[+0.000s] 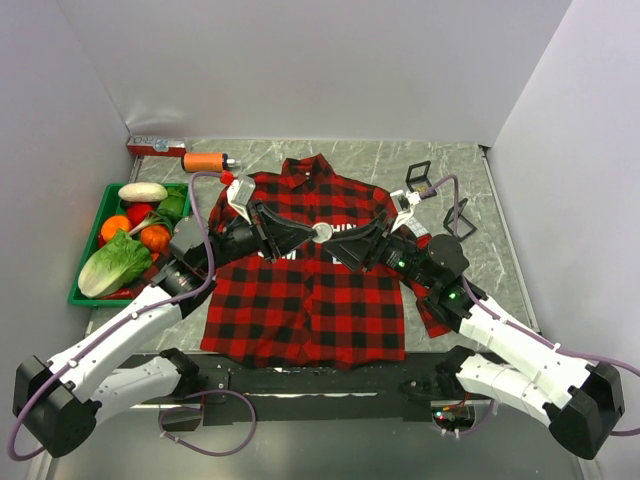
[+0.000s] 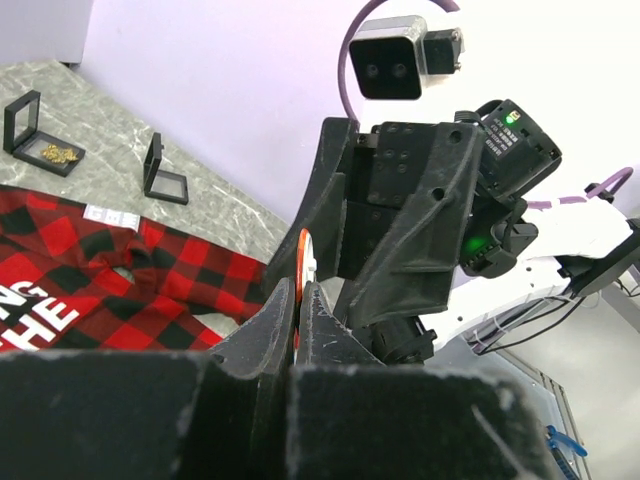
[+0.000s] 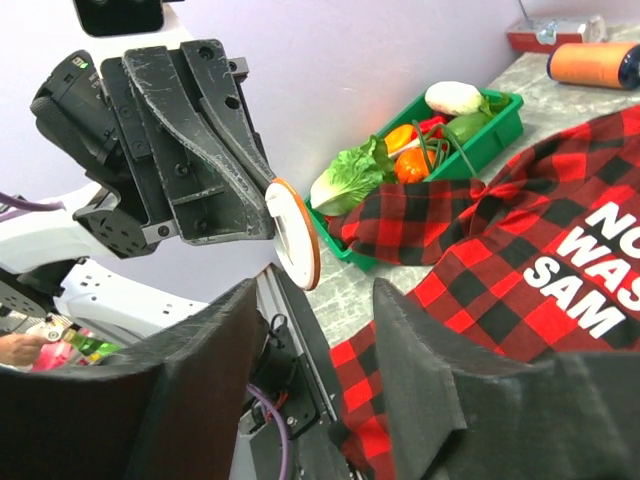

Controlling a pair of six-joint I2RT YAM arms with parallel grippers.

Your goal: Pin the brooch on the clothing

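A round white disc with an orange rim, the brooch (image 1: 322, 232), is held at its edge by my left gripper (image 1: 312, 234), above the shirt. In the left wrist view the brooch (image 2: 304, 258) appears nearly edge-on at the fingertips. My right gripper (image 1: 335, 243) faces it from the right with its fingers apart. From the right wrist view, the brooch (image 3: 295, 238) lies just beyond the gap between the right fingers, with nothing seen between them. Below spreads the red and black checked shirt (image 1: 262, 320), its white lettering partly covered by the arms.
At the left stands a green basket (image 1: 77, 290) of vegetables. An orange cylinder (image 1: 204, 162) and a red box (image 1: 157, 146) lie at the back left. Two small black open cases, one holding a gold piece, sit at the right.
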